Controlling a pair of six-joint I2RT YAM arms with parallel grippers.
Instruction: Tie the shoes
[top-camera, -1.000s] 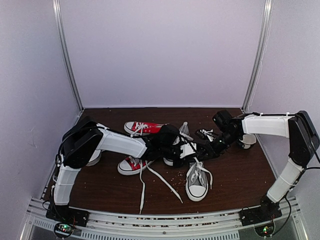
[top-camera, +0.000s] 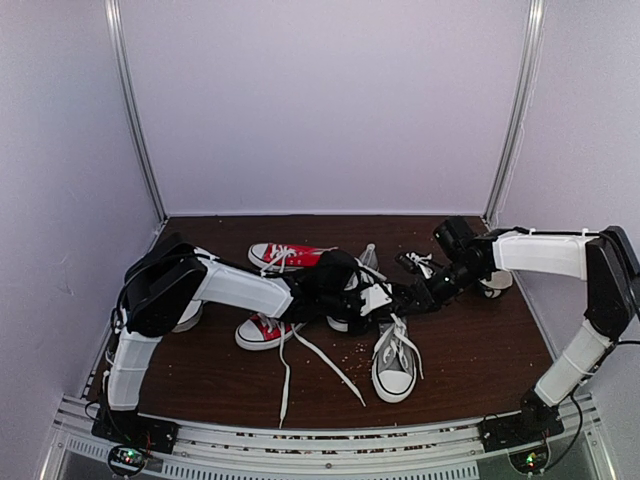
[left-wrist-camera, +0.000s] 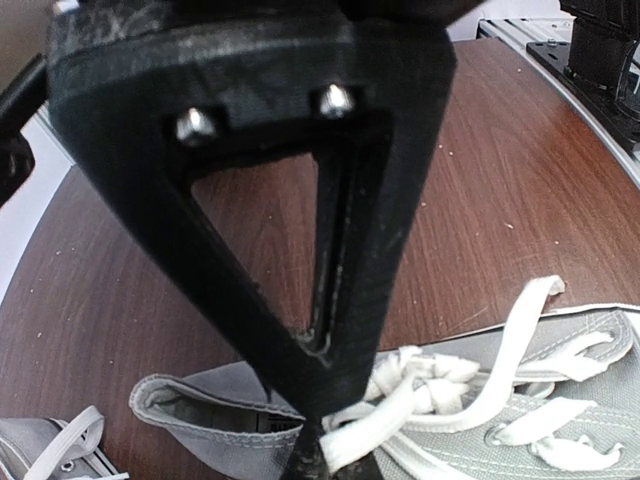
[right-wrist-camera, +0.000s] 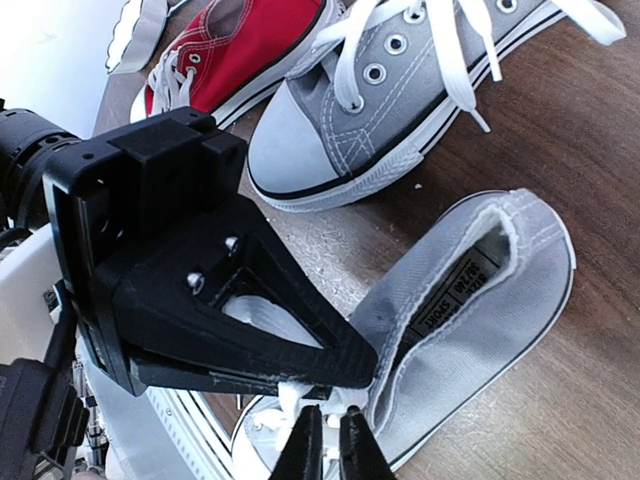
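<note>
The grey shoe (top-camera: 394, 370) stands at the front centre, toe toward me, with both my grippers down at the lace knot near its opening. In the left wrist view my left gripper is shut at the knot (left-wrist-camera: 435, 385); a white lace passes by its tips, and whether it is pinched is unclear. My right gripper is low over the same shoe (right-wrist-camera: 470, 330) among white lace; its fingertips are dark and small, and anything between them is hard to tell.
Red shoes (top-camera: 255, 335) with loose laces lie left and behind. Another grey shoe (right-wrist-camera: 360, 110) sits beside the one at my grippers, partly hidden in the top view. A white-rimmed object (top-camera: 494, 285) is at the right. The front right table is clear.
My right arm has shifted slightly to the right and its wrist has moved a little. The left arm and the shoes look unchanged.
</note>
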